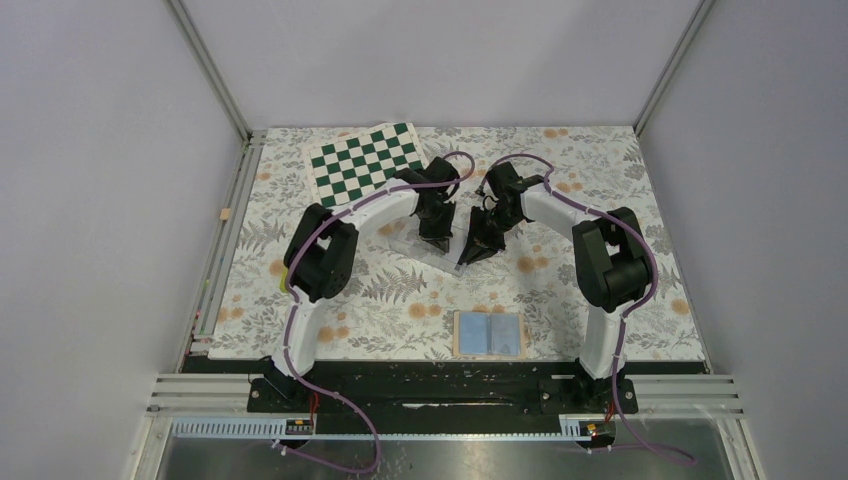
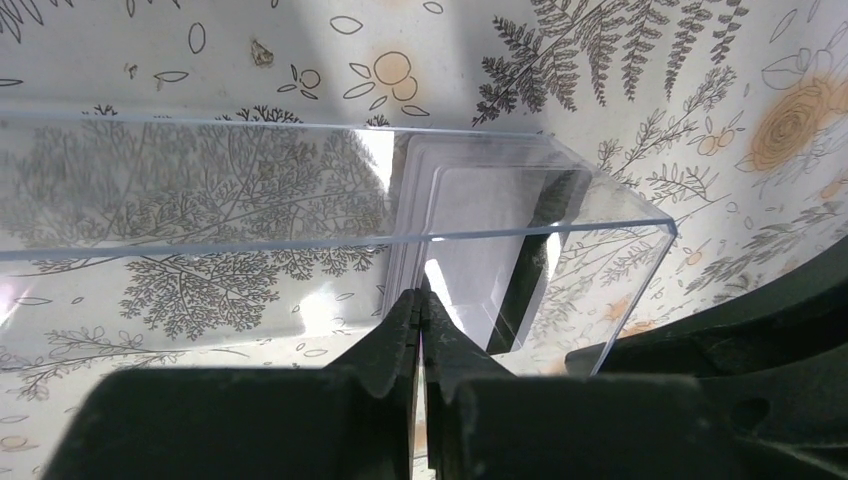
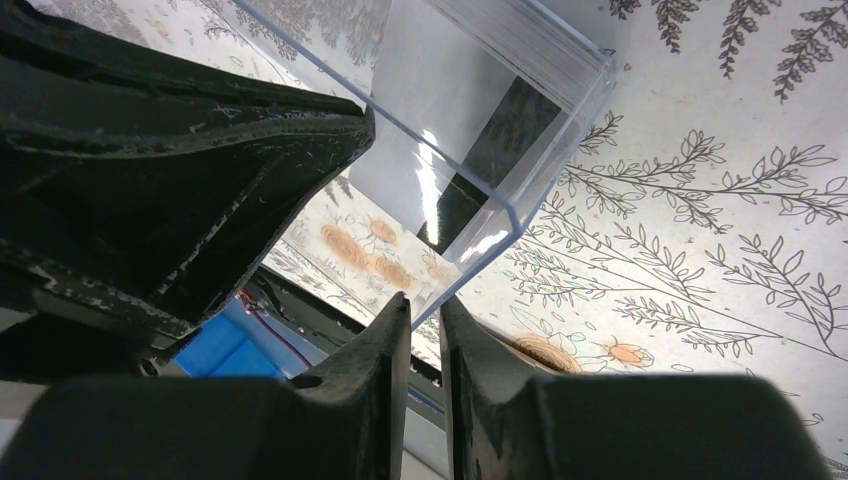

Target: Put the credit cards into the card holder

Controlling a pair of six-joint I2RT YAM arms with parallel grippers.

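Note:
A clear, open-topped plastic box [image 2: 640, 222] lies at the middle of the table. At one end of it rests a stack of whitish cards, the nearest with a dark stripe; the right wrist view shows the same cards [image 3: 425, 70] through the box wall. My left gripper is shut, its tips at the edge of the stack, with nothing visible between its fingers. Pinched at the box's end corner, the clear wall [image 3: 500, 235] runs down into my right gripper, which is shut on it.
A flat, blue two-panel folder [image 1: 489, 334] lies open near the front edge. Behind the left arm is a green-and-white checkered board [image 1: 366, 162]. Both arms meet closely over the box; the right of the patterned table is clear.

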